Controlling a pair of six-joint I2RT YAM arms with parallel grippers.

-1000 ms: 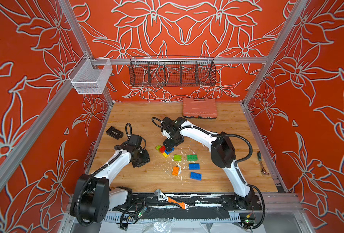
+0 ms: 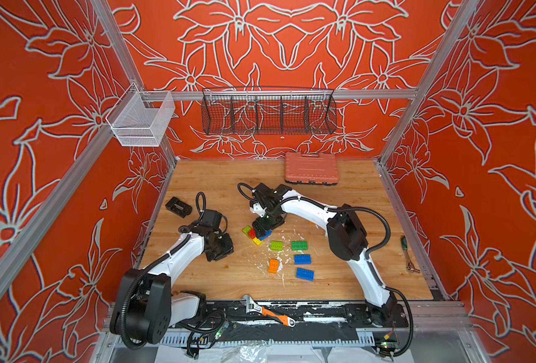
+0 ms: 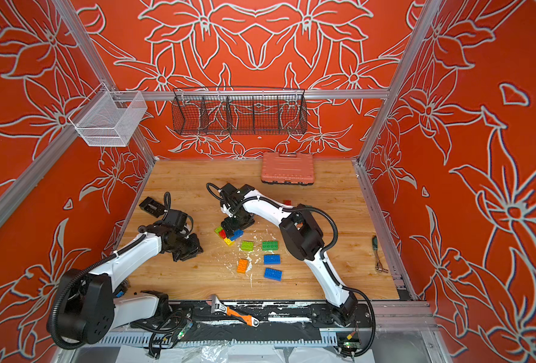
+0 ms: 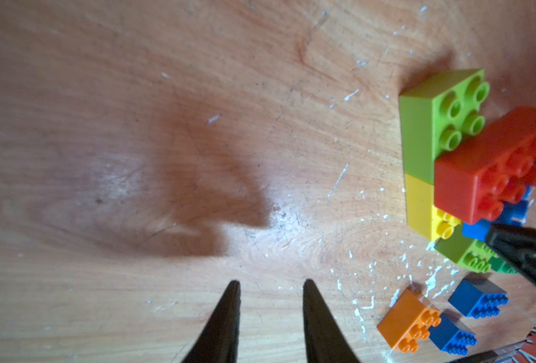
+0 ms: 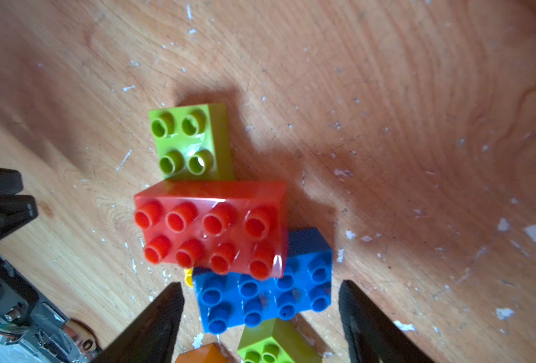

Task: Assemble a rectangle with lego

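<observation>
A red brick [image 5: 210,227] sits on top of a cluster, bridging part of a lime brick [image 5: 186,142] and a yellow brick. Beneath it the yellow brick [image 4: 422,205] shows beside the lime one in the left wrist view. My right gripper is open above the cluster, its fingers spread to either side of a blue brick's near end with nothing held. Off to the left of the cluster, over bare wood, my left gripper stands open and empty.
Loose on the table lie a lime brick [image 2: 276,245], a green brick [image 2: 299,245], an orange brick [image 2: 273,265] and two blue bricks [image 2: 302,259]. A red case [image 2: 311,168] stands at the back, a black box [image 2: 178,207] at left. The front left is clear.
Over the cluster, my right gripper has shifted very slightly. The left arm and the loose bricks look the same.
</observation>
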